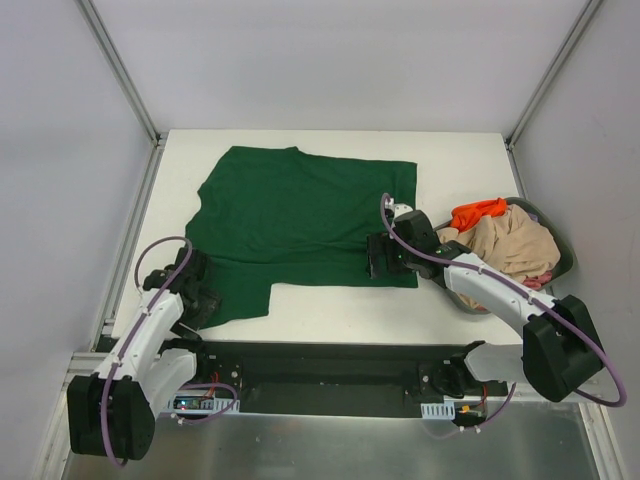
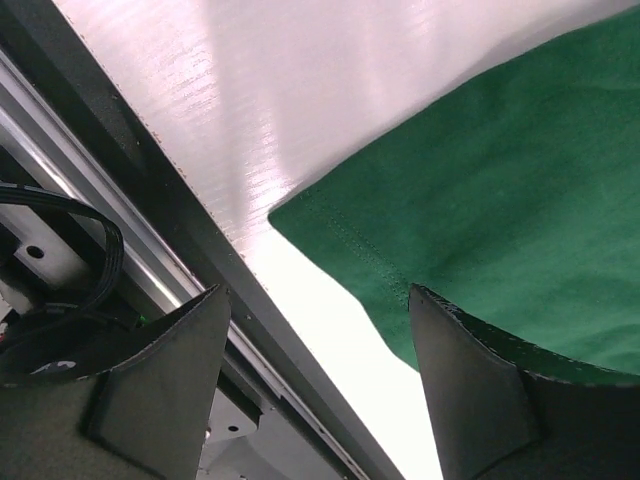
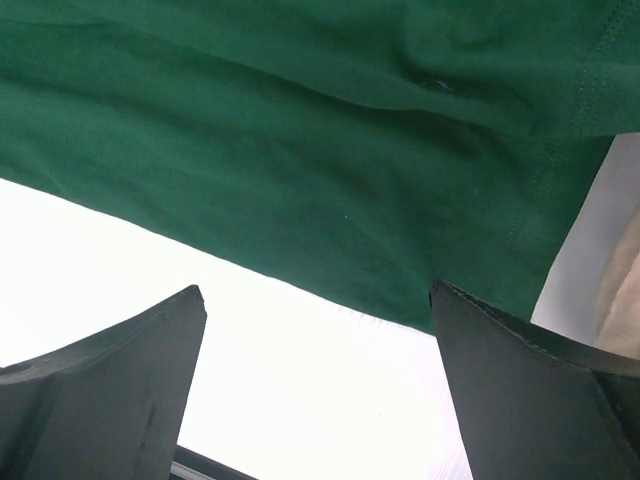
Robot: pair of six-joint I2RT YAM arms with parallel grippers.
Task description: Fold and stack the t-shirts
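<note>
A dark green t-shirt (image 1: 310, 200) is spread over the table, its lower left part, likely a sleeve, reaching toward the front edge. Above that part's corner hangs my left gripper (image 1: 195, 318); in the left wrist view the cloth corner (image 2: 330, 225) lies flat, ahead of the parted fingers (image 2: 170, 380), with nothing held. My right gripper (image 1: 378, 258) stands open over the shirt's lower right side. The right wrist view has the shirt's lower edge and right corner (image 3: 470, 270) before its wide-set fingers (image 3: 100, 390), and no cloth is gripped.
At the right, a basket (image 1: 567, 262) holds crumpled beige cloth (image 1: 520, 245) and an orange piece (image 1: 478, 213), close beside my right arm. Bare white table (image 1: 340, 315) shows along the front, with a metal rail (image 2: 130, 215) past its edge.
</note>
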